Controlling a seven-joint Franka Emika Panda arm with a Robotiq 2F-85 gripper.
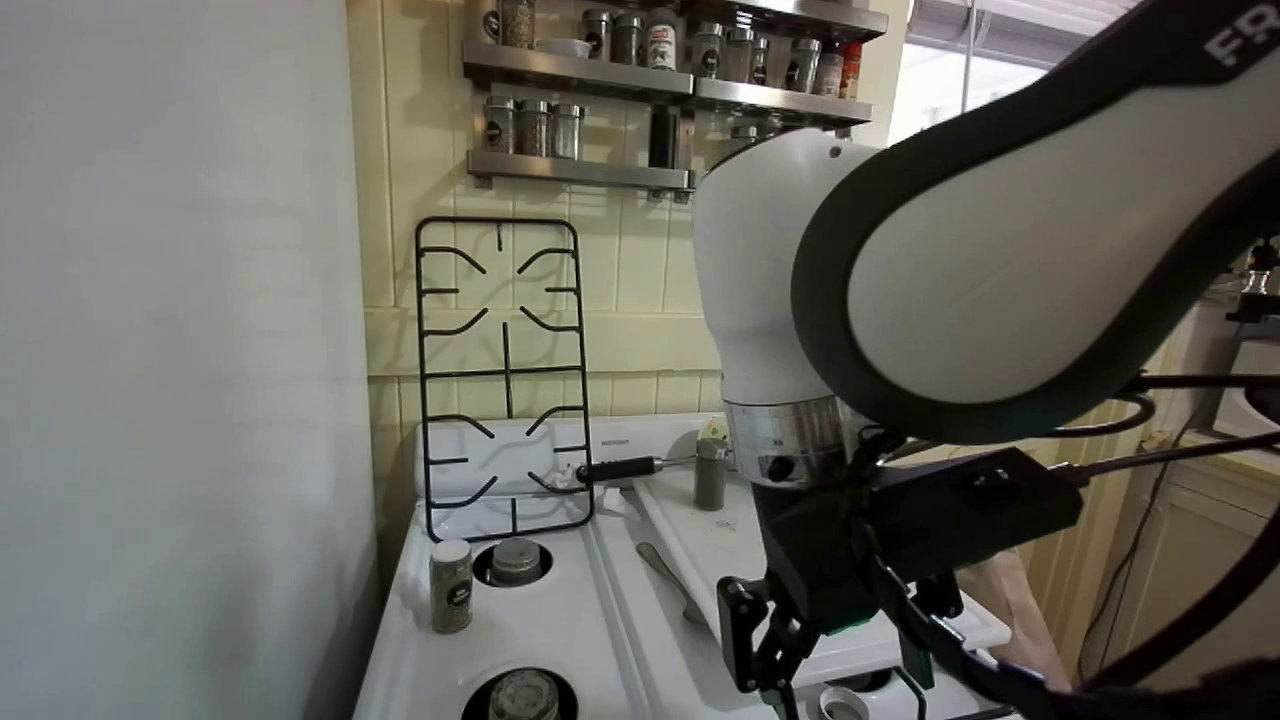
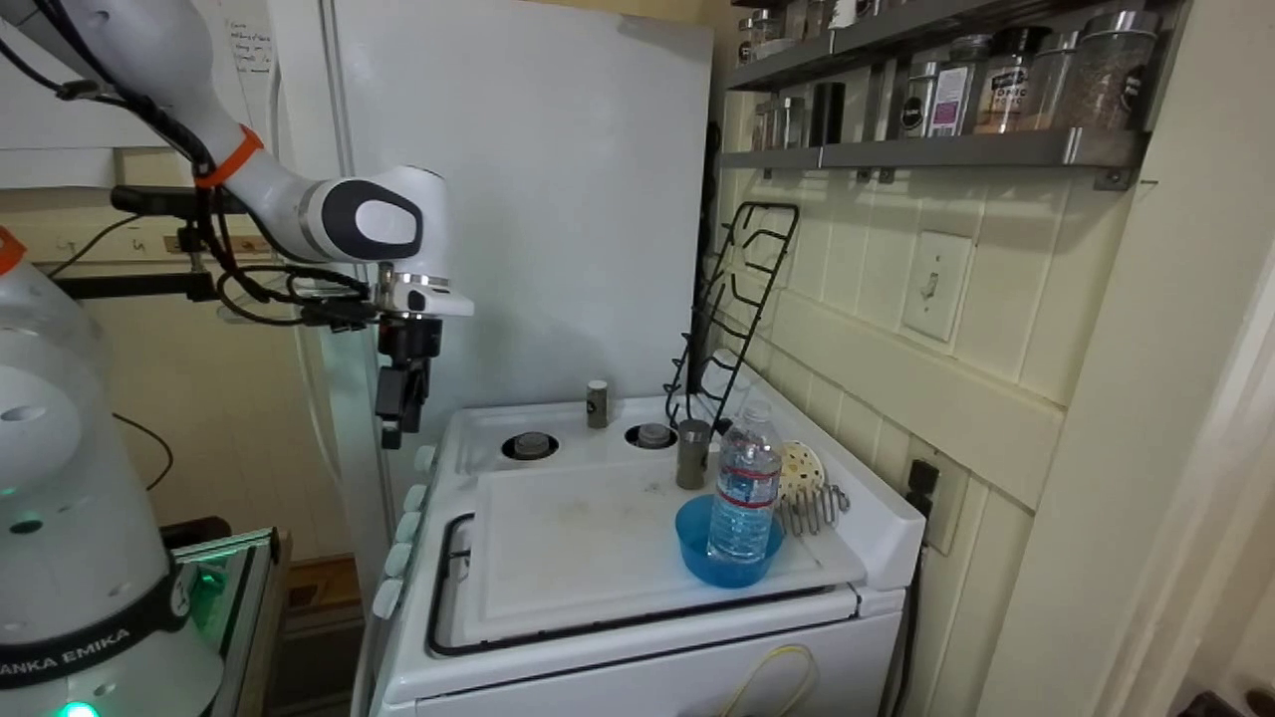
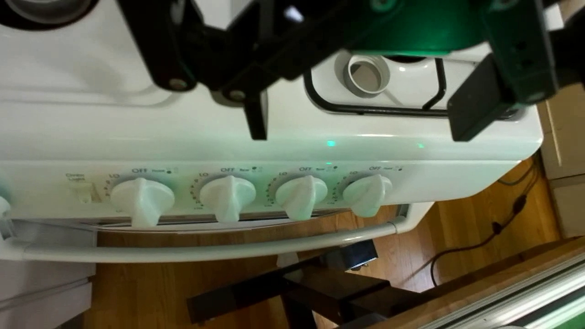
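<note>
My gripper is open, its two black fingers spread wide with nothing between them. In the wrist view it hangs over the front edge of the white stove (image 3: pixel 137 123), above a row of control knobs (image 3: pixel 304 192). Exterior view 2 places the gripper (image 2: pixel 403 424) at the stove's front left, clear of the top. A white-capped spice jar (image 1: pixel 451 588) stands upright beside the rear burner (image 1: pixel 516 558). Another spice jar (image 2: pixel 693 454) stands near a blue bowl (image 2: pixel 695 552) that has a water bottle (image 2: pixel 743 502) in it.
A black grate (image 1: pixel 504 372) leans upright against the back wall. Spoon (image 1: pixel 672 582), slotted utensil (image 2: pixel 801 468) and a white board (image 2: pixel 562 538) lie on the stove. The oven handle (image 3: pixel 219 253) juts out in front. Shelves of jars (image 1: pixel 576 168) hang above; a fridge side (image 1: pixel 180 360) bounds the left.
</note>
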